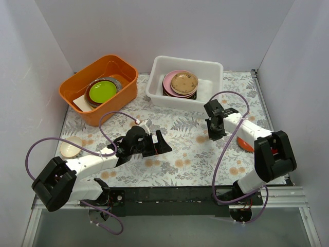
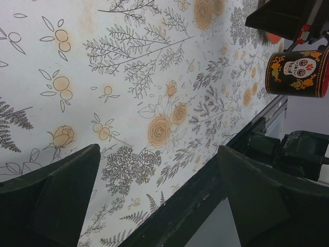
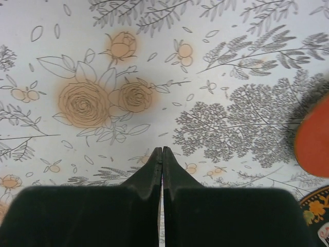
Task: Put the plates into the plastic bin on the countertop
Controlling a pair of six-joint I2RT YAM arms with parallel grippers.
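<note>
In the top view, the orange plate (image 1: 245,145) lies on the patterned countertop at the right, partly hidden by the right arm; its edge also shows in the right wrist view (image 3: 316,139). My right gripper is shut with its fingertips together, bare countertop below and the plate off to the side. My left gripper stands open over the countertop, with nothing in its fingers. At the back, a white plastic bin (image 1: 154,92) holds a stack with pink and tan plates. An orange bin (image 1: 69,93) holds several more, a green plate (image 1: 103,91) on top.
A cream dish (image 1: 71,147) sits by the left arm. Close to the orange plate stands a black mug (image 2: 293,72) with a skull design, mostly covered by the right arm in the top view. Countertop between the arms is clear. Walls rise on both sides.
</note>
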